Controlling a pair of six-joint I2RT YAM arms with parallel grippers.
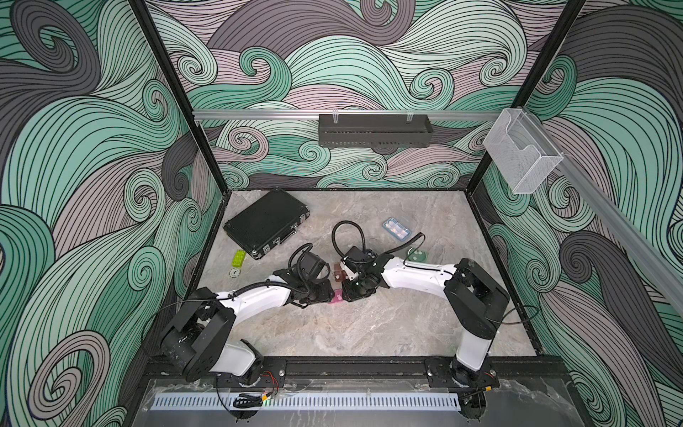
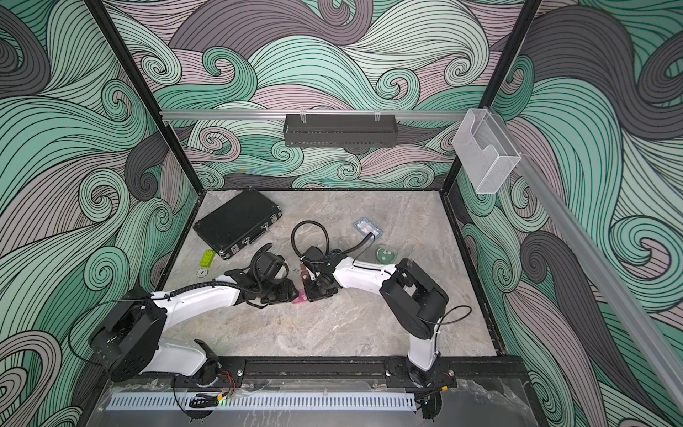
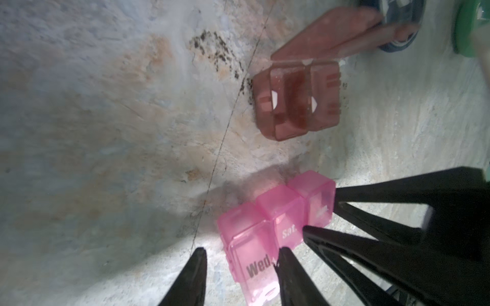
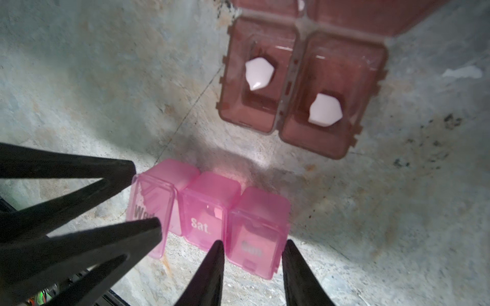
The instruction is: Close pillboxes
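Note:
A pink pillbox (image 4: 206, 214) lies at front centre, two of its three lids (Sat and one blurred) looking down and the Wed lid partly raised. My left gripper has its fingers apart over the Wed compartment. My right gripper is open at the pillbox's other end, fingers over the blurred compartment. Each wrist view also shows the other gripper's fingers beside the box. Behind it lies a brown pillbox (image 4: 331, 66) with lids up and white pills in two compartments.
A black case (image 1: 266, 220), a green item (image 1: 239, 258) and a small round object (image 1: 235, 272) are at left. A blue pillbox (image 1: 395, 227) and green round container (image 1: 419, 254) stand at back right. The rest of the front table is clear.

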